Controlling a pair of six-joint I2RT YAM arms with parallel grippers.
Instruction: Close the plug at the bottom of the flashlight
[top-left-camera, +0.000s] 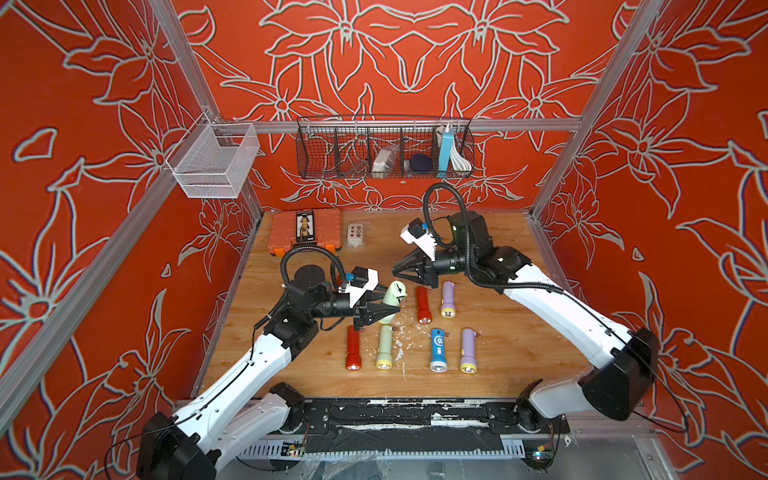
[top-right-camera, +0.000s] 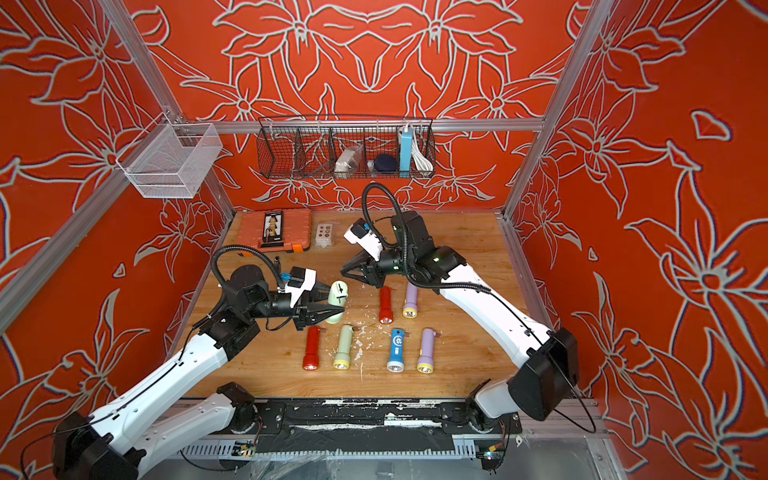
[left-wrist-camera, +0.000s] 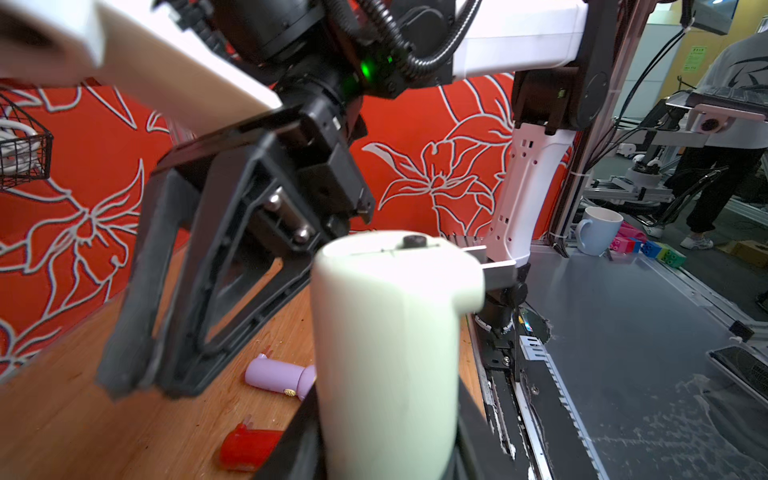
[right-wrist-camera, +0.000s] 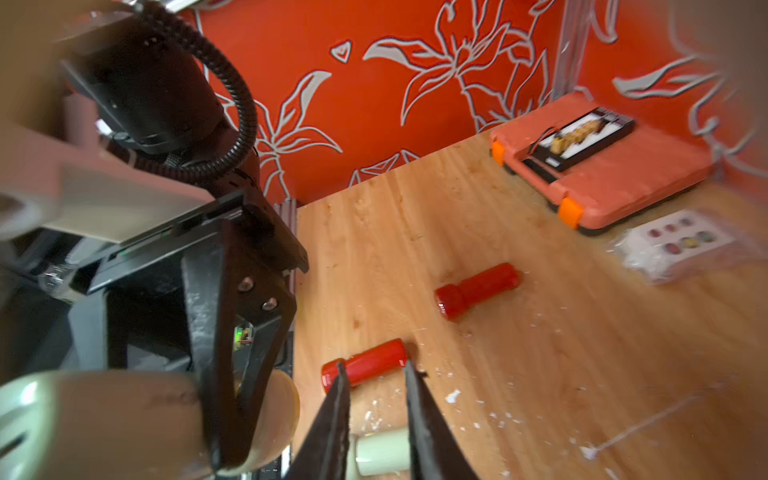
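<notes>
A pale green flashlight (top-left-camera: 393, 297) is held in my left gripper (top-left-camera: 382, 308), its bottom end upward. In the left wrist view its top (left-wrist-camera: 396, 256) shows a small black plug and a side nub; whether that plug sits flush I cannot tell. Just above and behind it, my right gripper (top-left-camera: 397, 269) hangs with its fingers part open and apart from the flashlight. In the right wrist view those fingers are blurred at the bottom, with flashlights on the table beyond.
Red (top-left-camera: 353, 348), green (top-left-camera: 385, 346), blue (top-left-camera: 437, 349) and purple (top-left-camera: 468, 349) flashlights lie on the table, with more behind. An orange case (top-left-camera: 284, 236) and a small pack (top-left-camera: 355, 234) are at the back left. Baskets hang on the walls.
</notes>
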